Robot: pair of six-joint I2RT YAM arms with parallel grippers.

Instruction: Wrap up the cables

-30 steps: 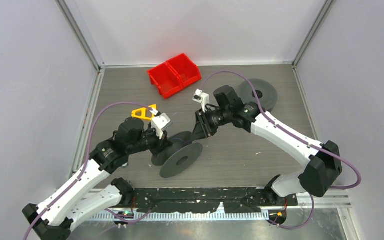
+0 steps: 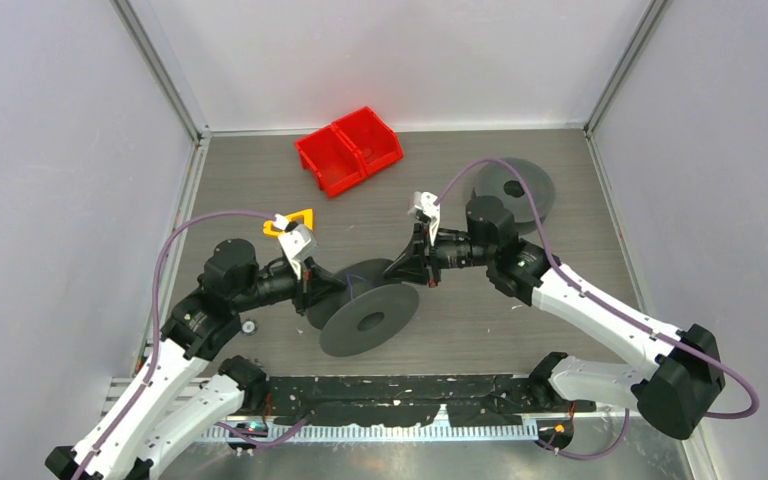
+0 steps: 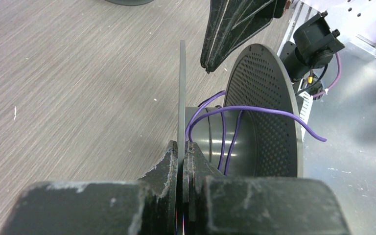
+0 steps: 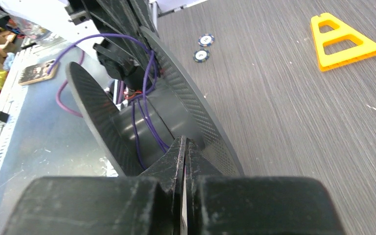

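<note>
A grey spool [image 2: 370, 325] stands on its flanges in the lower middle, with purple cable [image 3: 259, 109] looped loosely over its core [image 4: 159, 117]; one end sticks out past a flange. My left gripper [image 2: 328, 284] is at the spool's left side, shut, with what looks like a thin flange edge between its fingers in the left wrist view. My right gripper [image 2: 392, 270] is at the spool's right side, shut; what lies between its fingers is hard to tell.
A second spool [image 2: 530, 180] lies at the back right. A red bin [image 2: 330, 150] is at the back, a yellow triangle [image 4: 352, 54] left of centre, and small chips [image 4: 200, 55] near the left arm. The front right is clear.
Both arms have drawn back outward from each other, the right one to the right, the left one to the lower left. The spool has barely moved.
</note>
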